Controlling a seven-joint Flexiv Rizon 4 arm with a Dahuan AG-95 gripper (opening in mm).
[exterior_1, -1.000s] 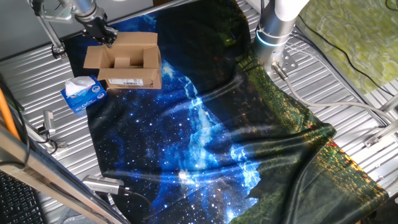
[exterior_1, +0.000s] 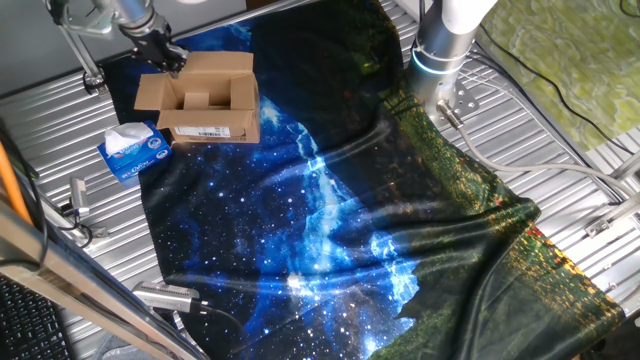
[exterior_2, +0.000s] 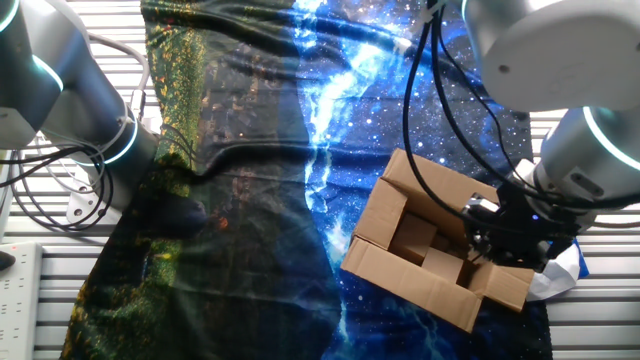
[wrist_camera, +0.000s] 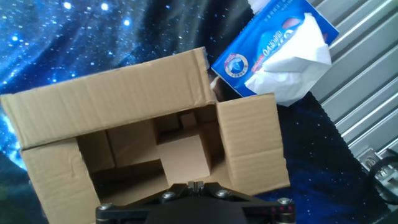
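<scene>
An open cardboard box (exterior_1: 215, 100) sits on the dark, galaxy-printed cloth, its flaps folded outward. Inside it, the wrist view shows a small light-brown cardboard block (wrist_camera: 185, 160) and other brown cardboard shapes, partly in shadow. My gripper reaches in from the bottom edge of that view, its two tips together and nothing visible between them. From exterior view 1, the gripper (exterior_1: 176, 68) hangs near the box's back flaps. Exterior view 2 has the dark gripper (exterior_2: 490, 238) over one side of the box, covering part of it.
Beside the box stands a blue tissue box (wrist_camera: 267, 46) with a white tissue (wrist_camera: 297, 62) sticking out. The wrinkled cloth (exterior_1: 300, 220) is otherwise bare. My arm's base (exterior_1: 440, 70) stands at the far side, and cables (exterior_2: 415, 110) hang across exterior view 2.
</scene>
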